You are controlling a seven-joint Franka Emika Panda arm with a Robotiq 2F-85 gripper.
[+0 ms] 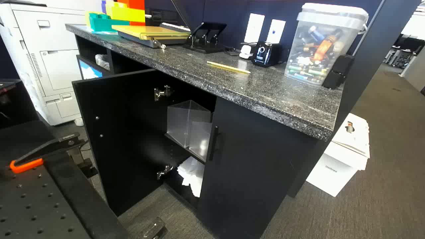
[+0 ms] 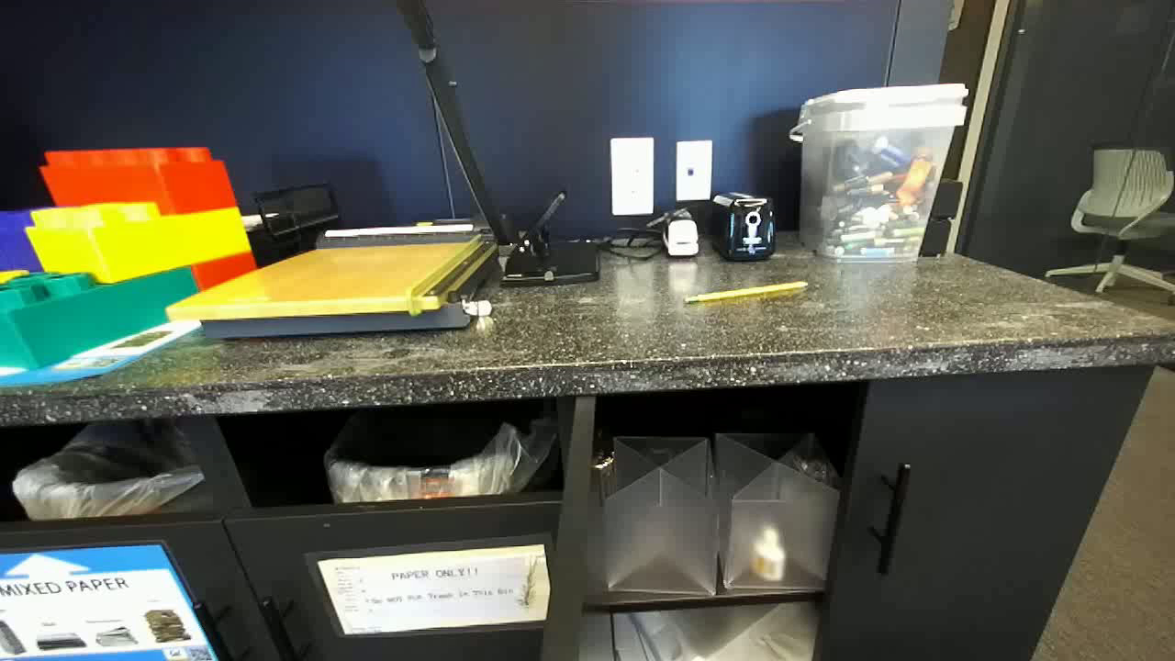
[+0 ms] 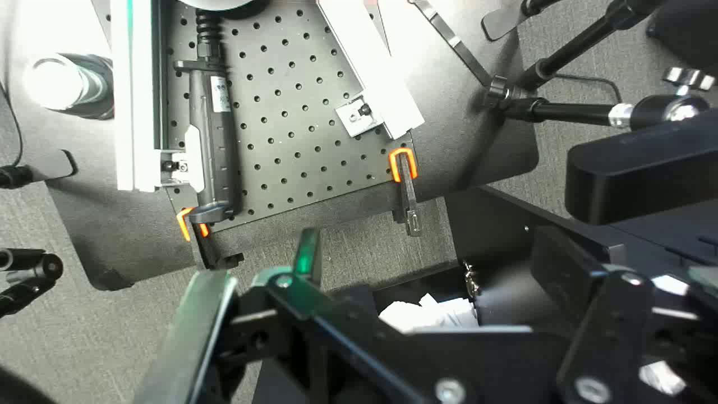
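My gripper shows only in the wrist view, its two fingers spread wide apart and nothing between them. Beneath it are the carpet and the open cabinet with crumpled white paper [image 3: 431,313]. On the speckled counter [image 2: 617,336] lies a yellow pencil [image 1: 228,67], clear of other things. Below the counter, a black cabinet door [image 1: 119,139] stands open. Clear bins [image 2: 661,529] sit on the shelf inside, and white paper [image 1: 191,174] lies below them. The neighbouring door [image 1: 247,159] is shut. Neither exterior view shows the gripper.
Along the counter stand large toy bricks [image 2: 143,237], a paper cutter [image 2: 341,286], a hole punch [image 2: 551,260], a black sharpener [image 2: 744,228] and a bucket of batteries. A perforated mounting plate [image 3: 289,101] with orange-tipped clamps faces the cabinet. The counter's front right is clear.
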